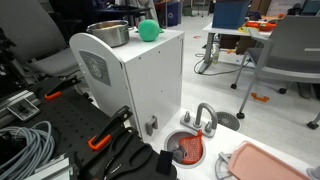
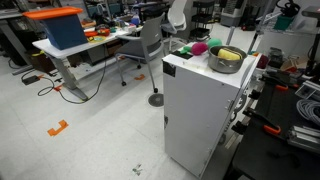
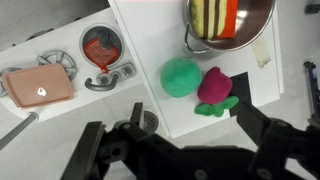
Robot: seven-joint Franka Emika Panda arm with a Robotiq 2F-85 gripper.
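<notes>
In the wrist view my gripper is open, its two dark fingers far apart, with nothing visible between them. Beyond the fingers, a green ball [image 3: 181, 77] rests on the white surface. Beside it lies a magenta vegetable-like toy [image 3: 214, 86] with green leaves [image 3: 216, 106]. A metal pot [image 3: 237, 38] holds a yellow-and-brown striped item [image 3: 208, 16] and an orange-red one. From the side, the pot [image 1: 110, 33] and ball [image 1: 149, 30] stand on top of the white cabinet [image 1: 150, 83]. Yellow contents [image 2: 229, 55] show in the pot in exterior view 2.
A small round sink holds a red slotted utensil [image 3: 103, 50], with a faucet [image 3: 103, 84] at its side. Next to it is a pinkish tray [image 1: 262, 164]. Coiled cable [image 1: 28, 150] lies on the black table [image 1: 75, 124]. Chairs and a worktable stand behind.
</notes>
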